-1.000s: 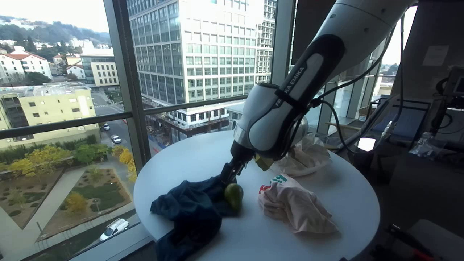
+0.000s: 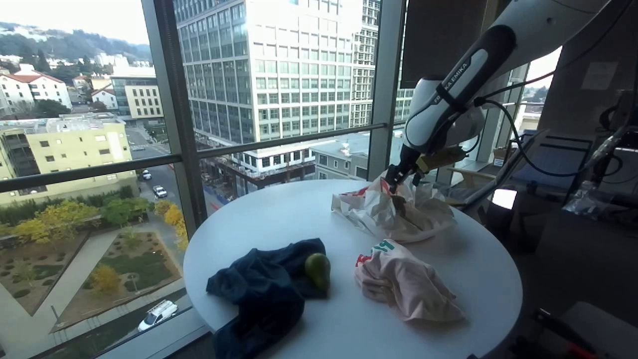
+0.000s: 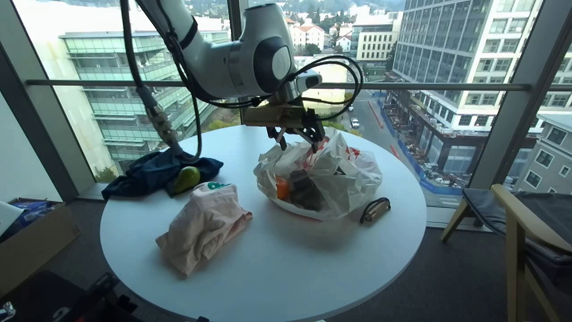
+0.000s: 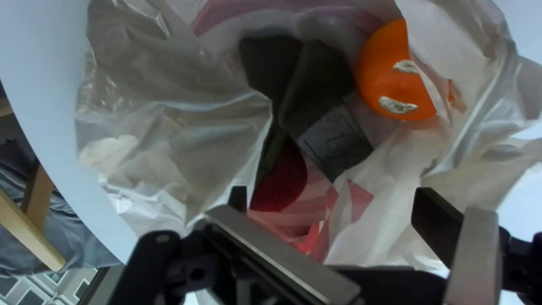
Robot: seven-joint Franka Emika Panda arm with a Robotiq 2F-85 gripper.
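My gripper is open above the crumpled white plastic bag (image 3: 354, 180), nothing held between its fingers. Looking down into the bag's mouth, the wrist view shows an orange item (image 4: 388, 76) with two pale marks and a dark grey item (image 4: 325, 109). The bag's red print shows below them. A green pear-shaped fruit (image 2: 317, 270) rests against the dark blue cloth (image 2: 257, 275), well away from the gripper. To the right of that lies a pale pink cloth (image 2: 406, 281) with green and red print. How deep the fingertips reach is hard to judge.
A small brown case with a black strap (image 3: 376, 209) lies beside the bag on the round white table (image 3: 300, 273). The table's front part is bare. Windows stand behind, and a wooden-armed chair (image 3: 515, 214) is off to the right.
The arm has moved from beside the green fruit and blue cloth over to the white bag. The fruit has shifted very slightly; the cloths look the same.
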